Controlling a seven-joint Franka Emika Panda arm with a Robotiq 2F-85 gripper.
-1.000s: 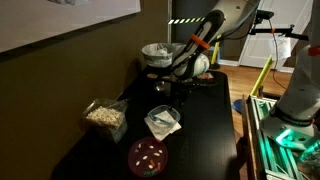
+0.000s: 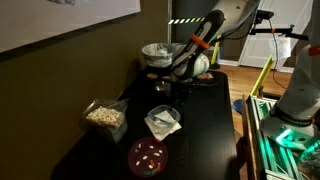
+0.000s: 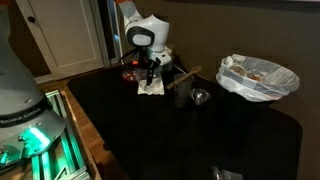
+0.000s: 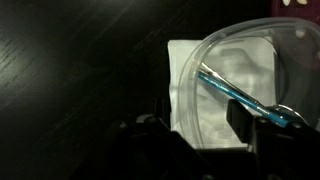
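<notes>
A clear plastic container sits on a white napkin, near the red plate. In the wrist view the container fills the right side, and a blue-handled utensil lies inside it. My gripper is open over the container's near wall: one finger appears outside the wall, the other over the inside. Nothing is visibly gripped. From the second exterior view, my gripper hangs above the napkin; the container is hard to make out there. Contact with the wall cannot be judged.
A red plate with small bits lies nearby. A tub of pale pieces stands by the wall. Farther off are a white lined basket, a dark cup with a wooden utensil, and a small metal cup. Much dark tabletop is bare.
</notes>
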